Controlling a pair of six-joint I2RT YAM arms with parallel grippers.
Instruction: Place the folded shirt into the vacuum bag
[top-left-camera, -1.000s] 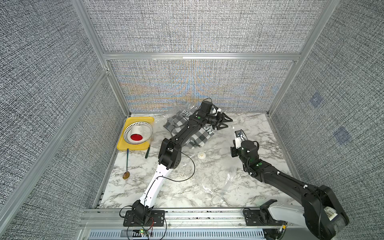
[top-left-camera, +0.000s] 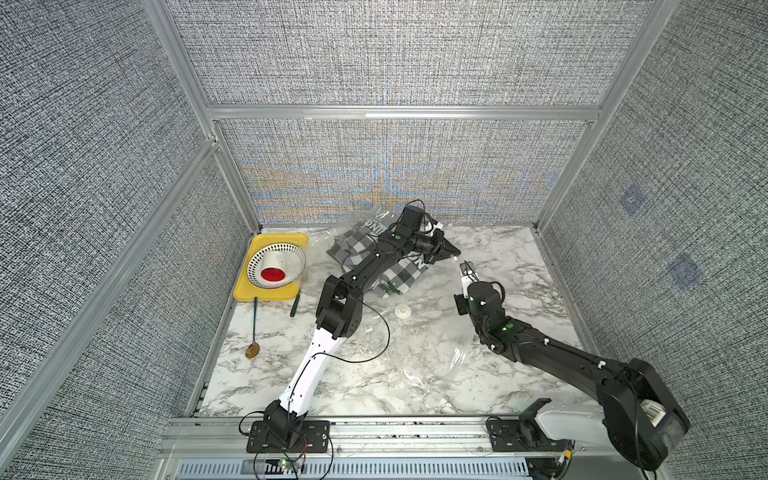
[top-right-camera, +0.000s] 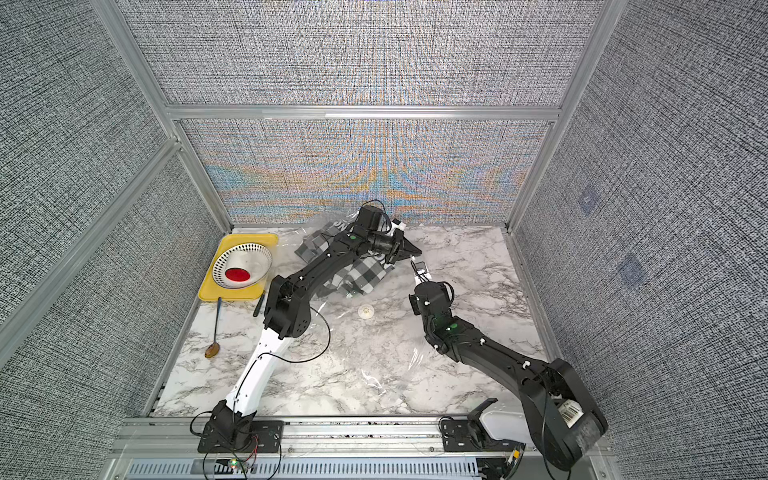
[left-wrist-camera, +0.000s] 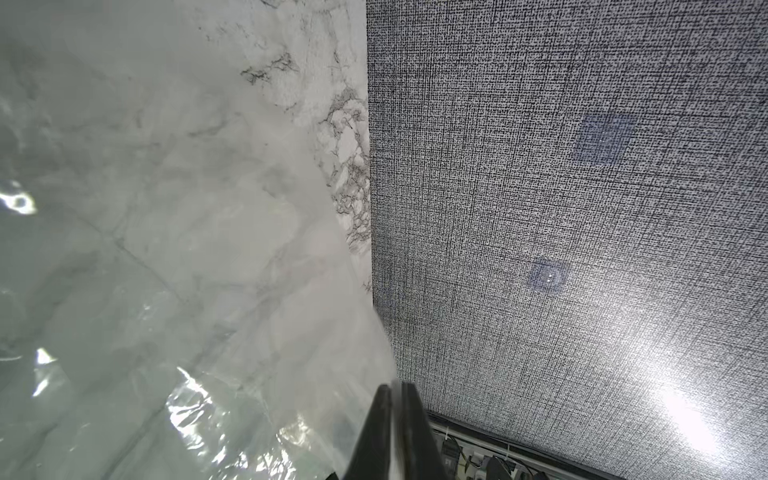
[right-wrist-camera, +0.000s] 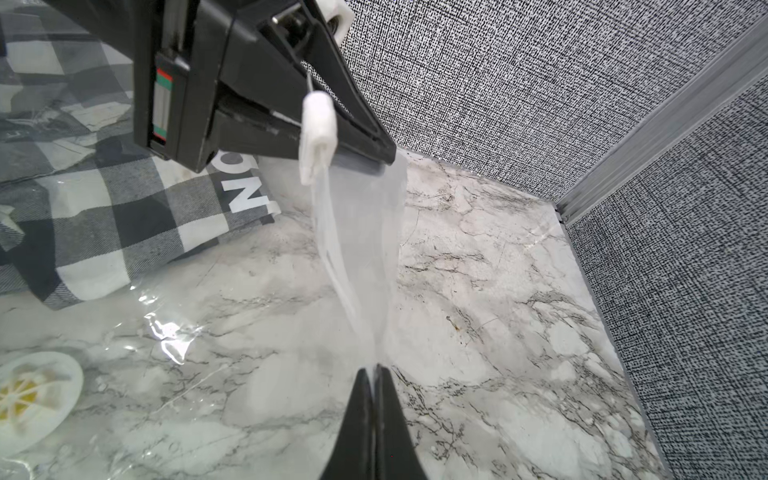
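The black-and-white checked shirt (top-left-camera: 404, 280) lies folded toward the back of the table, white lettering on it. Clear film of the vacuum bag (right-wrist-camera: 360, 240) covers it and spreads forward, carrying a round white valve (right-wrist-camera: 36, 396). Past the shirt's right side, my left gripper has its fingers drawn nearly together, with the bag's edge running in between them. A small white slider (right-wrist-camera: 318, 136) sits beside those fingers. My right gripper is shut close by, and the strip of film stretched from the left gripper runs into its fingertips.
At the left stands a yellow tray (top-left-camera: 241, 288) with a white bowl (top-left-camera: 297, 257) on it. A spoon (top-left-camera: 253, 349) and a dark-handled utensil (top-left-camera: 295, 305) lie in front. The table's right side is free beyond the right arm.
The left gripper's fingers have come together from wide apart. My right gripper has moved left, closer to the left fingertips. The shirt, tray and utensils have stayed put.
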